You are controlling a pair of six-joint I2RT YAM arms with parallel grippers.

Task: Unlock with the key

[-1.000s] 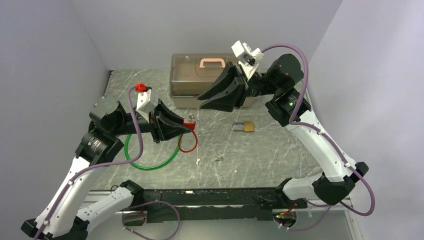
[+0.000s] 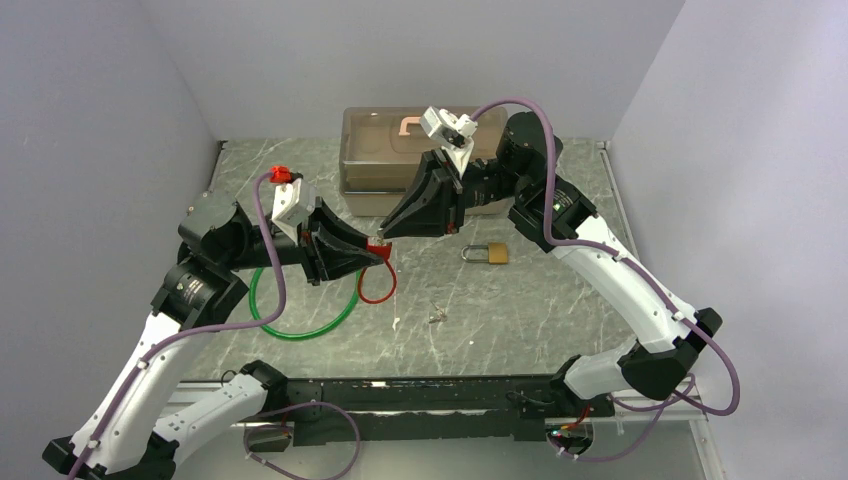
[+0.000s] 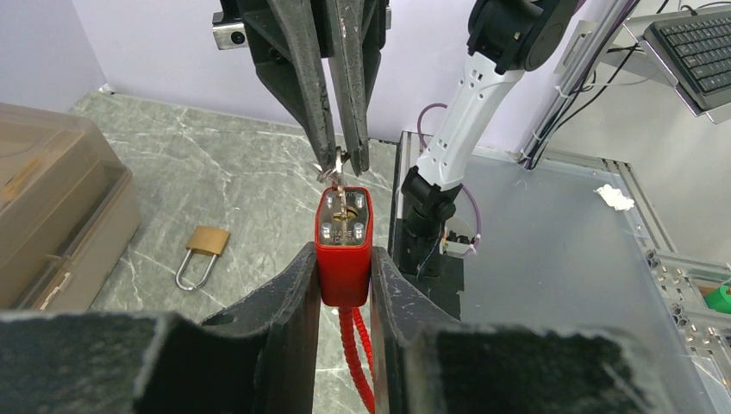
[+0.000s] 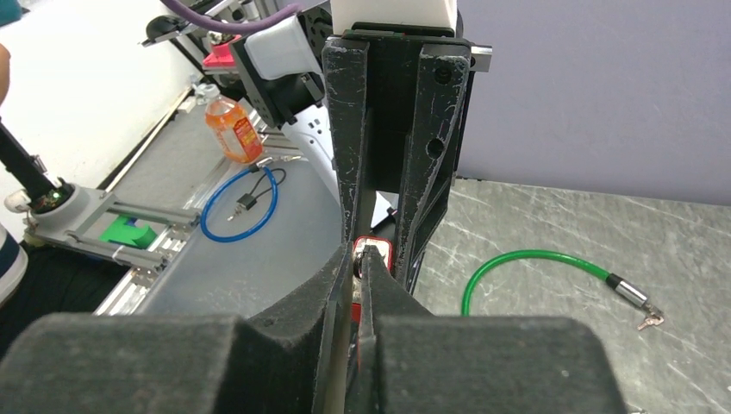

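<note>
A red lock body (image 2: 379,250) (image 3: 344,259) with a steel top and a red cable loop is held in my left gripper (image 2: 375,250), shut on it. A small key (image 3: 339,190) stands in the keyhole on its top. My right gripper (image 2: 382,234) has its fingertips at the key, narrowly spaced around it in the left wrist view. In the right wrist view those fingers cover most of the key, so whether they grip it I cannot tell.
A closed brown toolbox (image 2: 400,150) stands at the back. A brass padlock (image 2: 497,253), a green cable lock (image 2: 300,335) and small keys (image 2: 437,315) lie on the grey marble surface (image 2: 540,320).
My right gripper has moved left and down to the top of the red lock. My left gripper and the lock have stayed in place.
</note>
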